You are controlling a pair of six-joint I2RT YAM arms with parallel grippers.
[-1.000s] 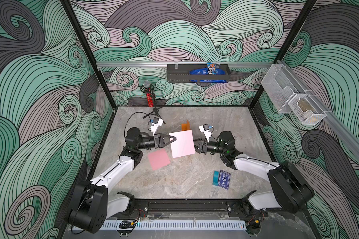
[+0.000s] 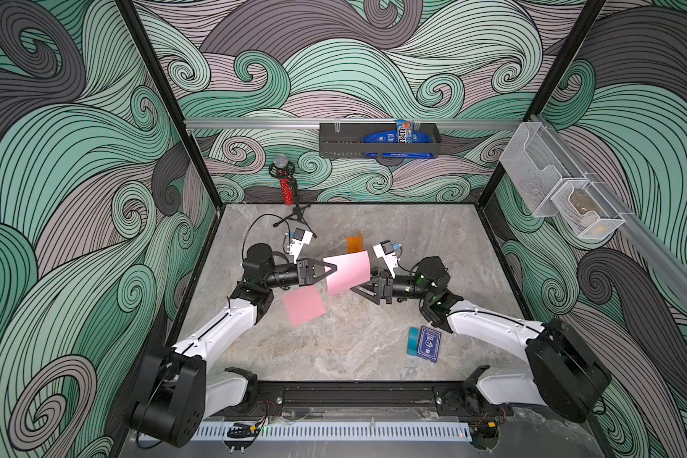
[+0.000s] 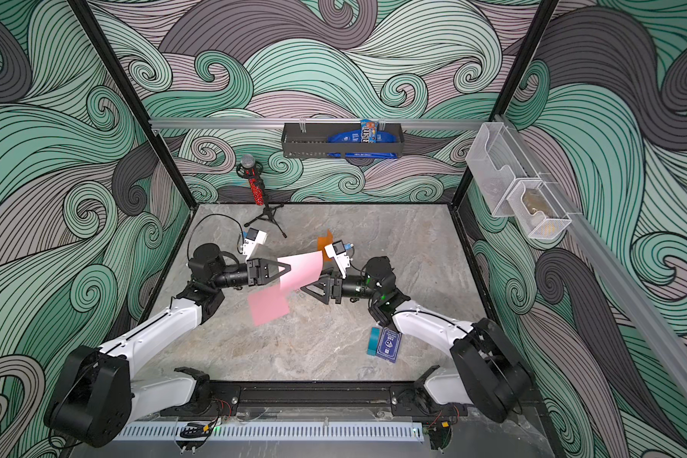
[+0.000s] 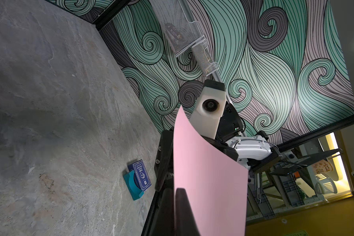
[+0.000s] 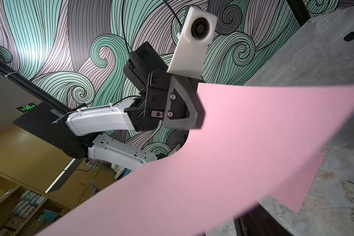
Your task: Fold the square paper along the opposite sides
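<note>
A light pink square paper [image 2: 348, 271] is held above the table, its left edge in my left gripper [image 2: 334, 268], which is shut on it. In the left wrist view the paper [image 4: 208, 177] runs upright and curls away from the fingertips [image 4: 181, 196]. My right gripper [image 2: 356, 287] is open at the paper's lower right side, with part of it hidden behind the sheet. In the right wrist view the bent paper [image 5: 224, 153] covers most of the right fingers; one dark finger [image 5: 259, 222] shows below it.
A second pink sheet [image 2: 303, 306] lies flat on the table below the left gripper. An orange piece [image 2: 355, 242] sits behind the held paper. A blue card box with a teal piece [image 2: 429, 343] lies at front right. The front middle of the table is clear.
My right gripper came in left against the paper. The sheet's right side, flat before, is now bent and tilted. The left gripper has barely moved.
</note>
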